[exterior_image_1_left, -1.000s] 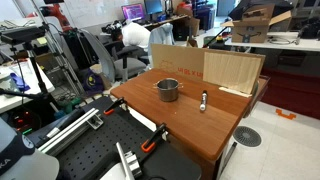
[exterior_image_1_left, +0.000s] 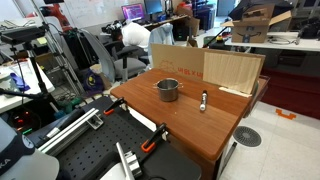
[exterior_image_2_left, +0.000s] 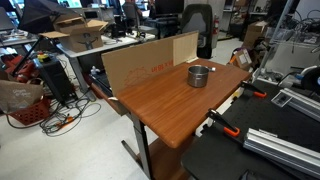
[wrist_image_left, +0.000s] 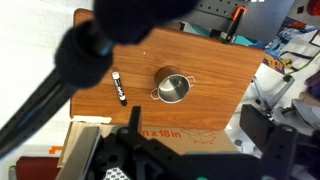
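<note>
A small metal pot (exterior_image_1_left: 167, 90) with two side handles stands upright on the brown wooden table (exterior_image_1_left: 190, 120). From above, its open top appears empty in the wrist view, where the pot (wrist_image_left: 172, 84) lies near the middle. A marker (exterior_image_1_left: 203, 101), white with dark parts, is on the tabletop a little to one side of the pot; the wrist view shows the marker (wrist_image_left: 119, 88) to the pot's left. My gripper is open high over the table, its dark fingers spread wide with nothing between them. Neither exterior view shows the gripper's fingers.
Cardboard panels (exterior_image_1_left: 204, 67) stand along the table's far edge. A black bench (exterior_image_1_left: 85, 150) with rails and orange-handled clamps (exterior_image_1_left: 155, 137) adjoins the near side. Bare tabletop surrounds the pot and marker.
</note>
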